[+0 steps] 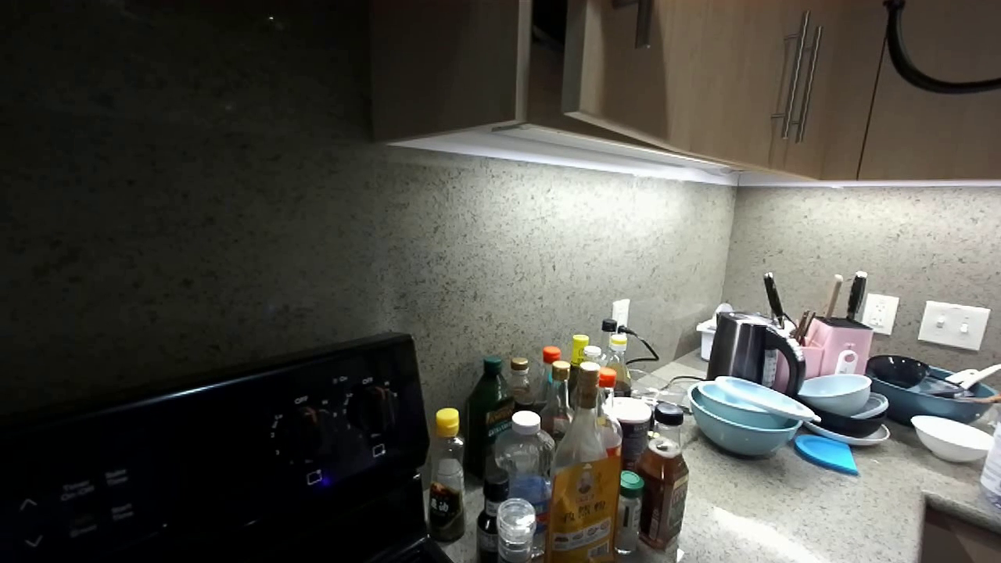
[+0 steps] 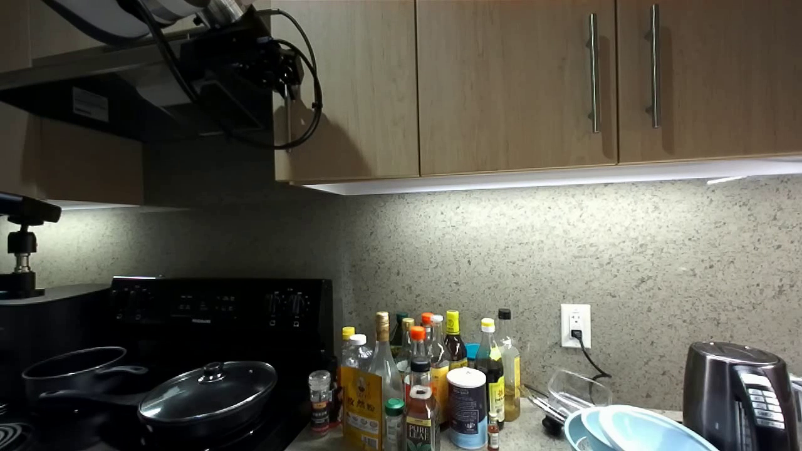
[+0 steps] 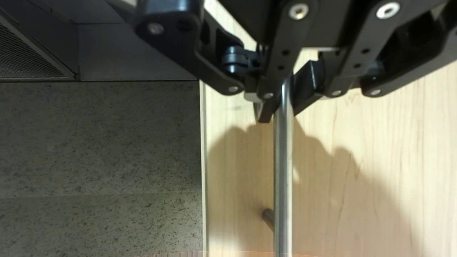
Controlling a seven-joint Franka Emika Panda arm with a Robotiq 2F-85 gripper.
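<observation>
A metal bar handle runs down the pale wooden cabinet door in the wrist view. My gripper is shut on that bar, one dark finger on each side of it. In exterior view 2 the gripper sits high up at the leftmost door, whose handle shows below it. Exterior view 1 shows this door swung partly out from the cabinet side, with a dark gap between them. The cabinet's inside is mostly hidden, and the gripper is out of that view.
A range hood lies close left of the door, beneath the arm. Several bottles crowd the counter below, beside the stove with a lidded pan. Bowls and a kettle stand farther right.
</observation>
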